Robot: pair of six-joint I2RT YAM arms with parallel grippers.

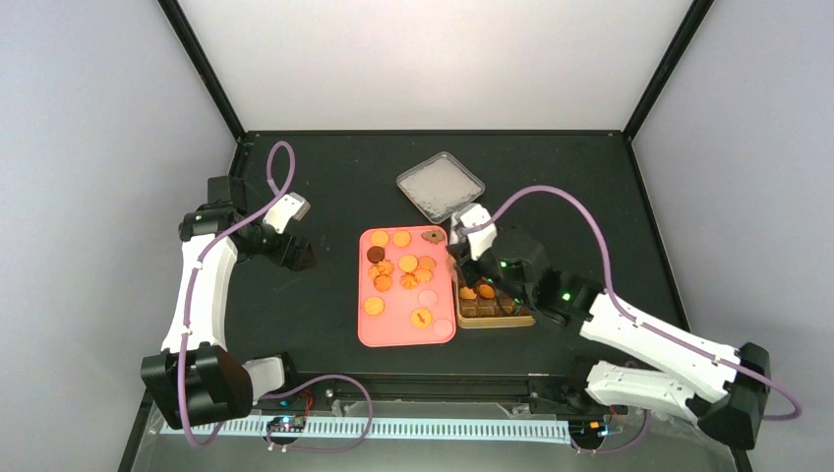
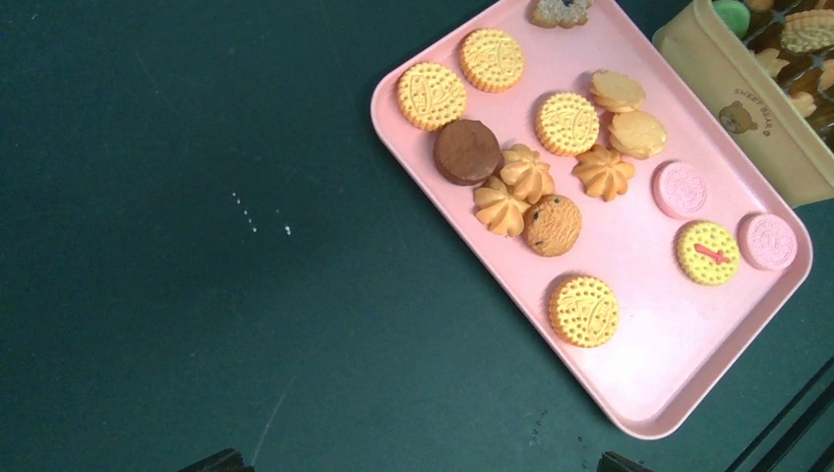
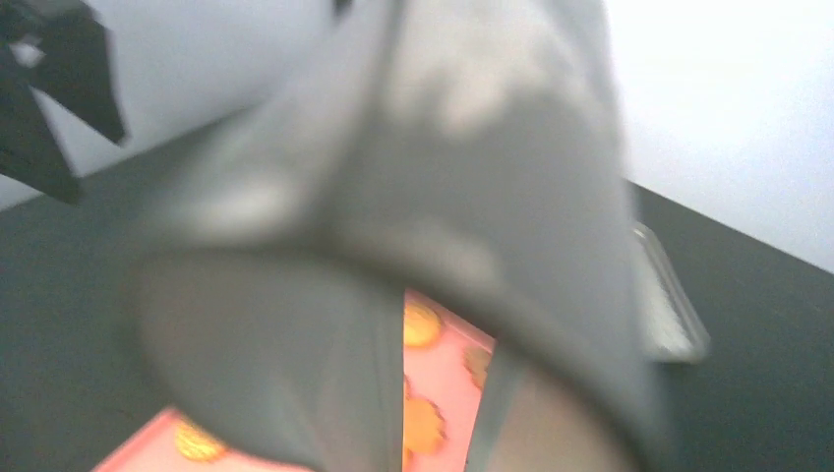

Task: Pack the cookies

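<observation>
The pink tray [image 1: 403, 332] holds several cookies, among them a chocolate round [image 2: 467, 152], a yellow round with a red mark [image 2: 706, 253] and two pink rounds. Against its right side stands the tan compartment box [image 2: 708, 74], with some cookies inside; my right arm covers much of it from above. My right gripper [image 1: 456, 262] is at the tray's right edge, beside the box. In the right wrist view, blurred fingers fill the middle, with a gap between them showing the tray and no cookie held there. My left gripper [image 1: 299, 258] is open and empty, left of the tray.
A clear plastic lid [image 1: 441, 188] lies on the black table behind the tray and box, close to my right gripper. Bare table [image 1: 320, 305] separates the left arm from the tray.
</observation>
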